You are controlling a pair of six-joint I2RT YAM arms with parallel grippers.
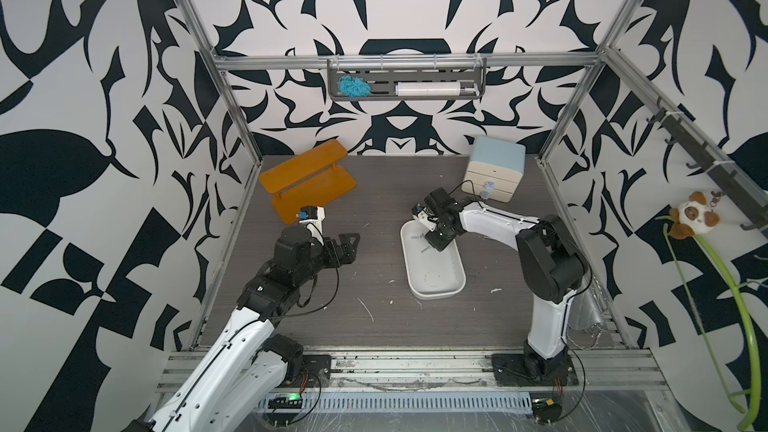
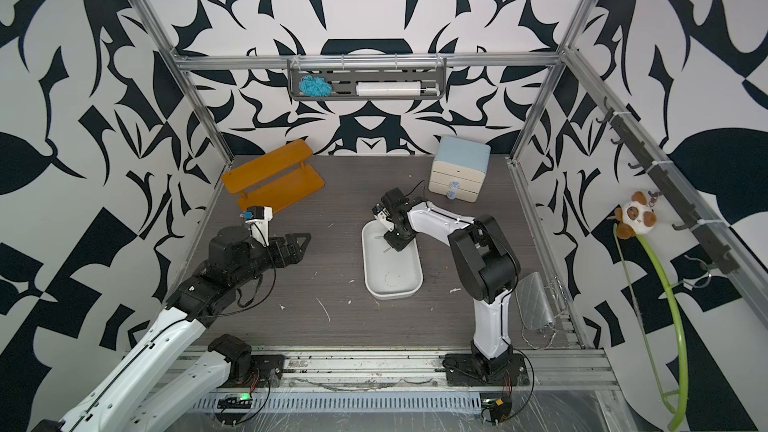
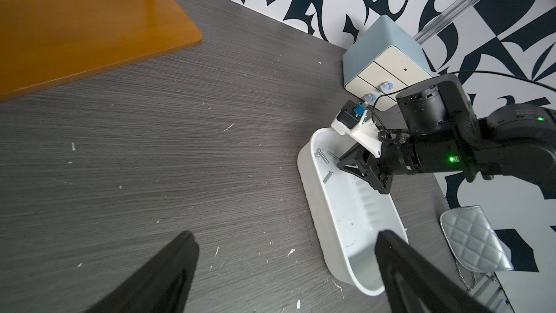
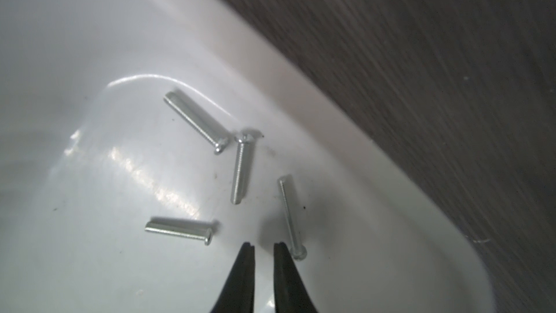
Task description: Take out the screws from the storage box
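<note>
A white storage box (image 1: 433,276) sits in the middle of the table. Several silver screws lie on its floor, seen in the right wrist view: one at upper left (image 4: 195,120), one upright in the picture (image 4: 239,171), one at lower left (image 4: 176,231), one at right (image 4: 290,217). My right gripper is low over the box's far end, fingertips a little apart beside the right-hand screw, nothing visible between them. My left gripper stands open and empty to the left of the box.
An orange wooden stand (image 1: 308,192) is at the back left, a blue-topped drawer box (image 1: 496,156) at the back right. A silver quilted bag (image 3: 475,237) lies at the right edge. The table between stand and white box is clear.
</note>
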